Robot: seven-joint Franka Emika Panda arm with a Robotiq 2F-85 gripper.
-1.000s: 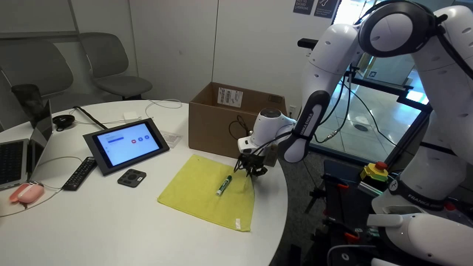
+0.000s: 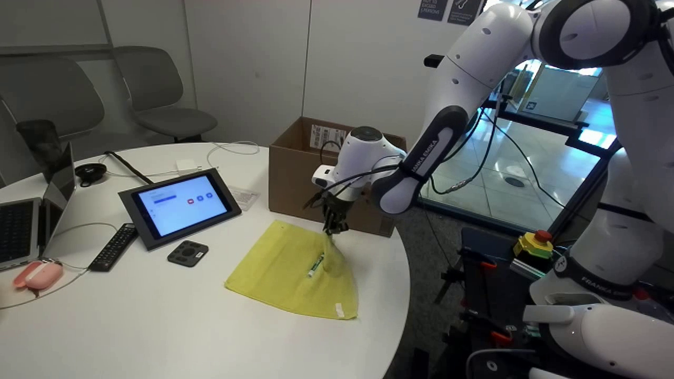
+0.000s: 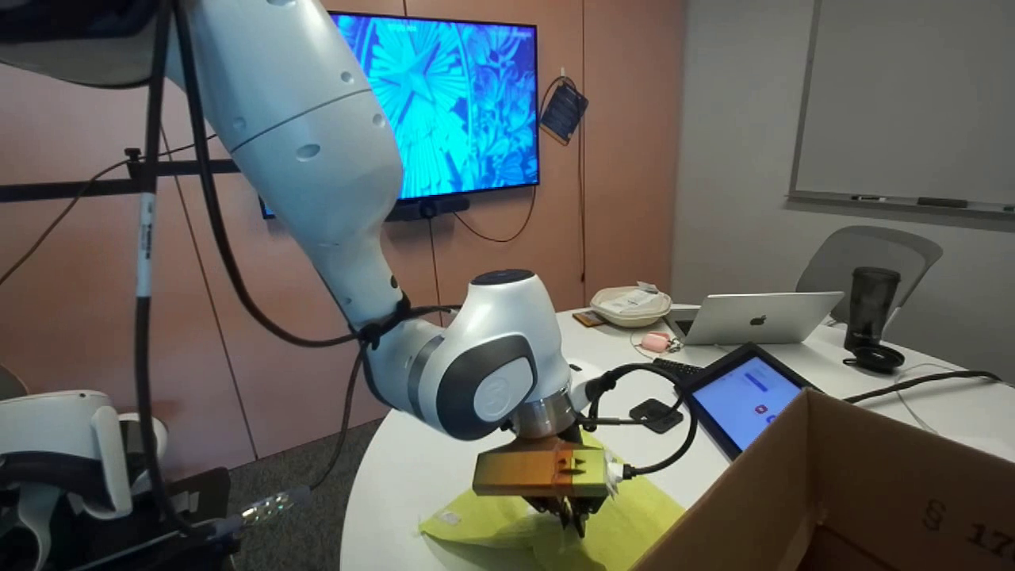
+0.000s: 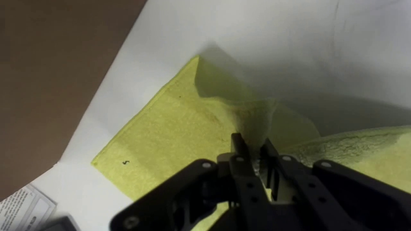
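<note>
A yellow cloth (image 2: 271,265) lies spread on the white table, its right side pulled up into a raised fold. My gripper (image 2: 328,232) is shut on that edge; in the wrist view the cloth (image 4: 165,127) bunches up between the fingertips. A green and white marker (image 2: 314,268) lies on the cloth, its upper end partly covered by the lifted fold. From the other side, my gripper (image 3: 576,519) hangs low over the cloth (image 3: 618,523), which is partly hidden behind the box.
An open cardboard box (image 2: 297,177) stands right behind the cloth, close to the arm. To the left are a tablet (image 2: 183,202), a black puck-like device (image 2: 187,252), a remote (image 2: 114,246) and a laptop (image 2: 19,230). The table's front is clear.
My gripper has moved left and up, drawing the cloth's right edge up and over toward the middle. The marker, fully visible before, is now partly covered by the fold.
</note>
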